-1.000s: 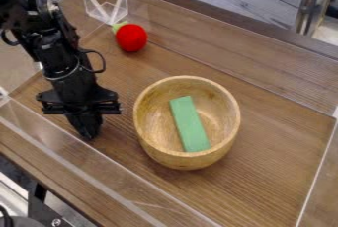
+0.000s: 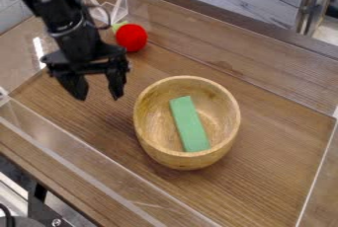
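Observation:
My black gripper (image 2: 82, 85) hangs over the wooden surface at the left of the camera view, left of the wooden bowl, with its fingers apart and nothing visible between them. A green bar (image 2: 188, 122) lies inside the bowl (image 2: 224, 139). A red ball (image 2: 129, 37) sits at the back, behind the gripper and to its right.
The wooden surface (image 2: 271, 63) is clear behind and to the right of the bowl, and in front of the gripper. A light, indistinct object stands beside the red ball at the back, partly hidden by the arm.
The gripper has risen and moved back, away from the front of the surface. The bowl, green bar and red ball have stayed in place.

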